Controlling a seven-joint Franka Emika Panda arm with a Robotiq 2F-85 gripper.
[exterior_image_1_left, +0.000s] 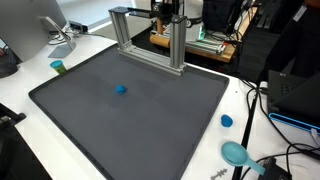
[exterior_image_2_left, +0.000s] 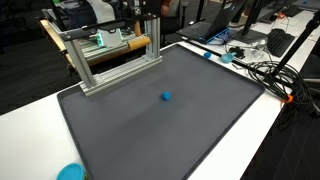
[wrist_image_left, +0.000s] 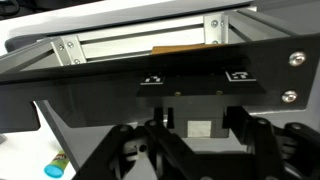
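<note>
In the wrist view my gripper is close against the black front bar (wrist_image_left: 90, 90) of a metal-framed rack. Its fingers stand apart, and a dark part with a pale patch shows between them; I cannot tell whether they touch it. The rack (exterior_image_1_left: 150, 55) rises at the back edge of the dark grey mat in exterior view 1, where the arm is mostly cut off at the top. Out on the mat lies a small blue object (exterior_image_1_left: 120, 88), also seen in exterior view 2 as a blue piece (exterior_image_2_left: 167, 96), far from the gripper.
A green cup (exterior_image_1_left: 58, 67) stands off the mat's left side. Beyond the right edge are a blue piece (exterior_image_1_left: 226, 121) and a teal bowl-like item (exterior_image_1_left: 240, 155). Cables lie past them. Most of the mat (exterior_image_1_left: 140, 120) is bare.
</note>
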